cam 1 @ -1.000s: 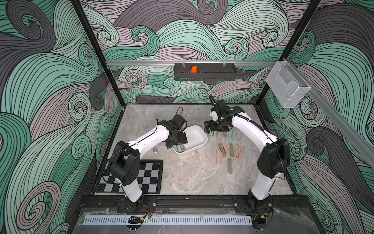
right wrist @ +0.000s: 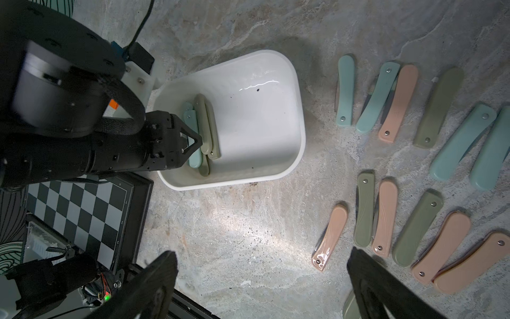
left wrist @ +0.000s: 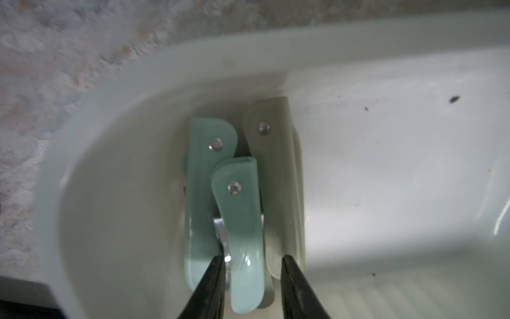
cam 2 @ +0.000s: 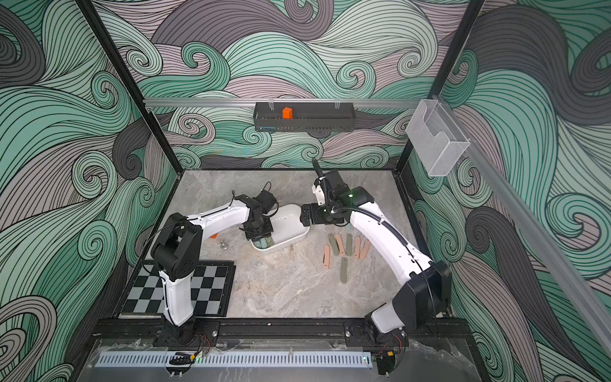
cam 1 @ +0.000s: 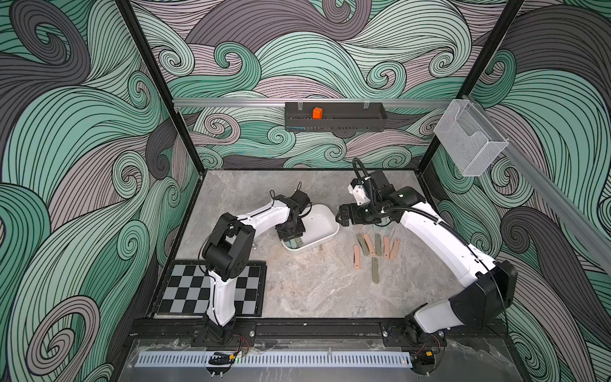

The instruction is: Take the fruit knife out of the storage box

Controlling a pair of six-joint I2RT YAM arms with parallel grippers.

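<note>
The white storage box (right wrist: 255, 127) holds several folded fruit knives at its left end. In the left wrist view a teal knife (left wrist: 238, 228) lies on top of another teal knife (left wrist: 204, 175), beside olive knives (left wrist: 273, 159). My left gripper is down in the box, its fingers parted over the top teal knife's lower end; whether they touch it I cannot tell. My right gripper is open with nothing between its fingers, above the table right of the box.
Rows of pink, olive and teal knives (right wrist: 393, 109) lie right of the box. A checkerboard (cam 1: 181, 286) occupies the front left. A metal piece (cam 2: 222, 244) stands left of the box. The front middle table is mostly clear.
My right arm has swung out rightward and toward the front at its elbow, its gripper shifting slightly. My left arm has moved slightly right over the box.
</note>
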